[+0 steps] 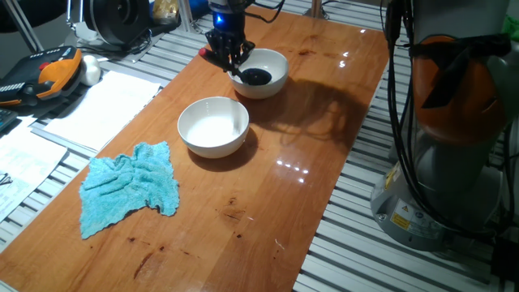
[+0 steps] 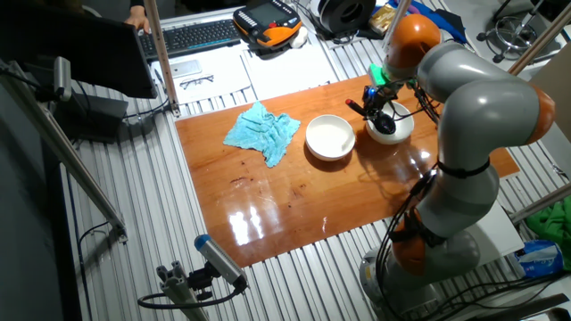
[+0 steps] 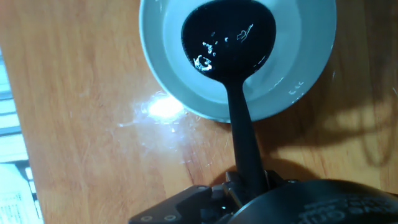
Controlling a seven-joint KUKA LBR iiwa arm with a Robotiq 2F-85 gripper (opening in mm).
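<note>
A black ladle with a red handle end is held in my gripper [image 1: 233,63], which is shut on its handle. In the wrist view the ladle's round head [image 3: 229,38] shows glossy with small bright specks; whether they are reflections or contents I cannot tell. That head is within the rim of the far white bowl [image 1: 272,88], seen from above in the wrist view as a pale bowl [image 3: 305,56]. A second white bowl [image 1: 212,138] stands apart on the table and looks empty. The handle slants up from the ladle head to its red tip [image 1: 203,52].
A crumpled turquoise cloth [image 1: 130,188] lies beside the nearer bowl on the wooden table [image 1: 235,243]. Papers [image 1: 105,109] and an orange-black device [image 1: 40,75] lie off its left edge. The table's near part is clear.
</note>
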